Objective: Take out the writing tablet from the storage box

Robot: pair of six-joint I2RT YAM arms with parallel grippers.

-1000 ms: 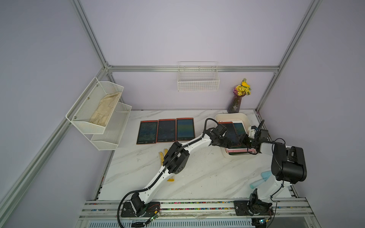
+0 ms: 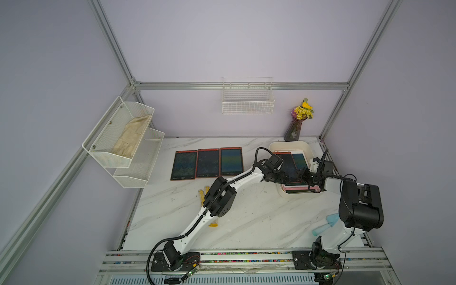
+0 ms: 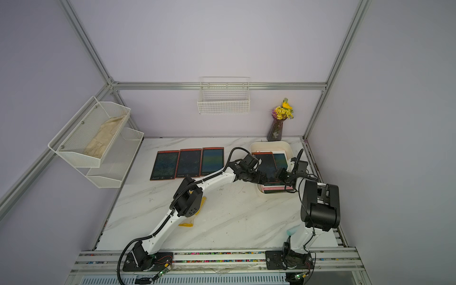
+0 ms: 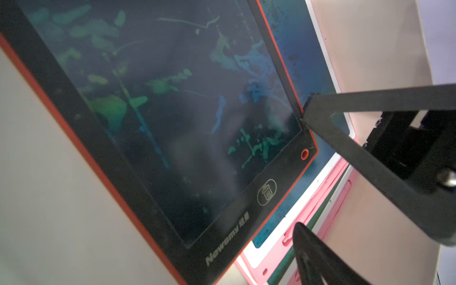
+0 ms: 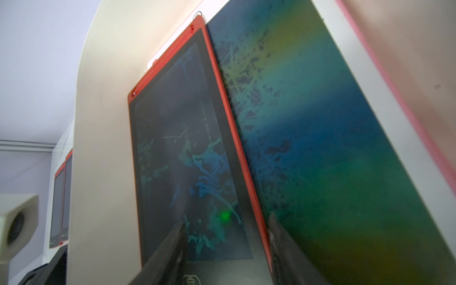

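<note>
The cream storage box (image 2: 274,146) holds a stack of writing tablets, topped by a red-rimmed one (image 5: 185,142) leaning over a larger white-and-pink tablet (image 5: 327,133). My left gripper (image 2: 284,178) is at the box's left side, low by the red tablet; in its wrist view only part of it shows at the lower right. My right gripper is at the box's right side, its fingers apart and blurred either side of the red tablet's right edge. I cannot tell whether they touch it.
Three tablets (image 2: 207,162) lie in a row left of the box. A flower vase (image 2: 292,130) stands behind it. Wire shelves (image 2: 114,156) hang on the left wall, a basket (image 2: 247,102) at the back. The table's middle front is mostly clear.
The left arm and the tablets show no visible movement.
</note>
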